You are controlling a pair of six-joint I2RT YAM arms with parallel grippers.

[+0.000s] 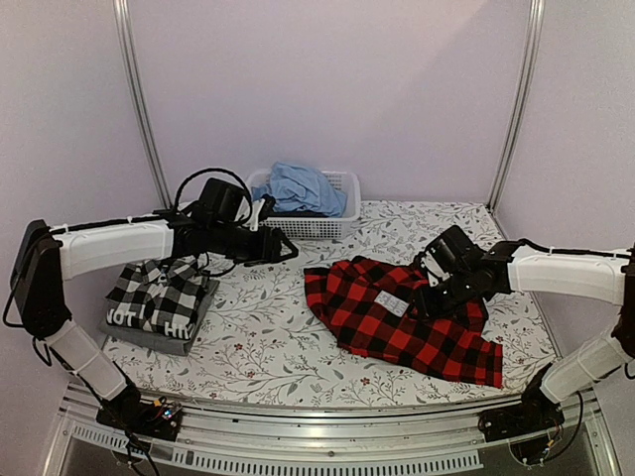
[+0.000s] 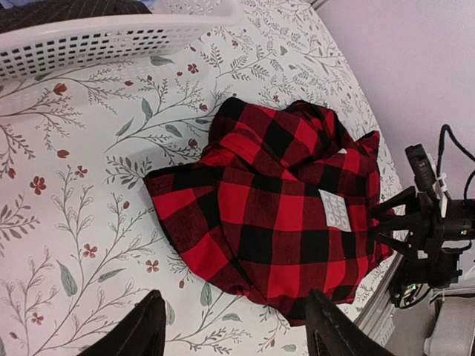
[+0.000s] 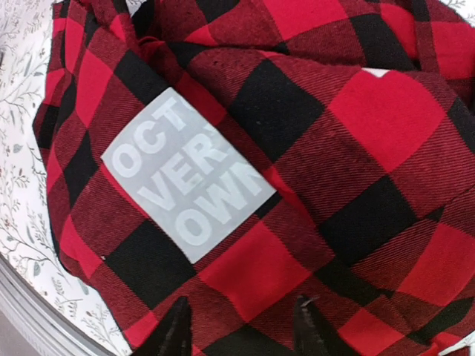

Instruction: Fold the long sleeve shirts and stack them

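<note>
A red-and-black checked shirt (image 1: 367, 317) lies rumpled on the right half of the table, with a pale printed patch (image 3: 185, 170) on it. My right gripper (image 1: 427, 296) is low over this shirt, fingers apart in the right wrist view. My left gripper (image 1: 268, 250) hangs open in the air left of the shirt, nothing between its fingers. At the far left, a black-and-white checked shirt (image 1: 154, 297) lies folded on a grey folded garment (image 1: 174, 343).
A white basket (image 1: 322, 227) holding light blue cloth (image 1: 303, 186) and darker fabric stands at the back. The floral table (image 1: 253, 327) is bare between the stack and the red shirt.
</note>
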